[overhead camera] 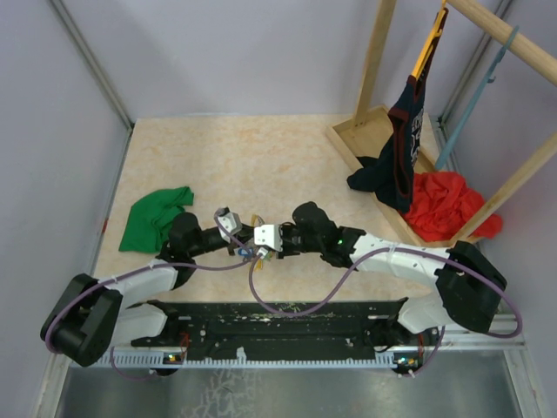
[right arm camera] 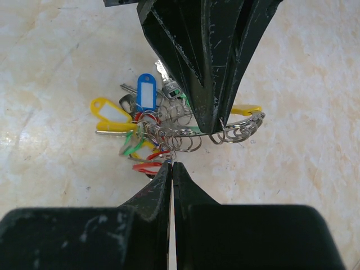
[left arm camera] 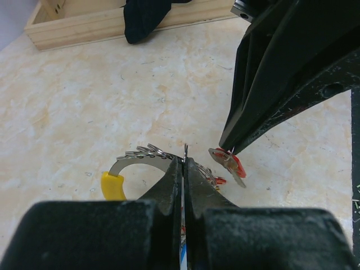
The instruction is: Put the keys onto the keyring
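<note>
In the left wrist view my left gripper is shut at the keyring (left arm camera: 142, 157), its tips on the wire coils, and my right gripper's black tip hangs just right of it beside a key with a red ring (left arm camera: 228, 163). In the right wrist view my right gripper is shut at small rings by a red tag. Above it, my left gripper's tip touches the keyring (right arm camera: 247, 126), from which a bunch of keys with coloured tags (right arm camera: 146, 90) hangs. Whether either holds more than thin wire is unclear.
A green cloth (overhead camera: 152, 218) lies at the left. A wooden rack (overhead camera: 357, 144) with a dark hanging bag and a red cloth (overhead camera: 444, 209) stands at the right. The table behind the grippers is clear.
</note>
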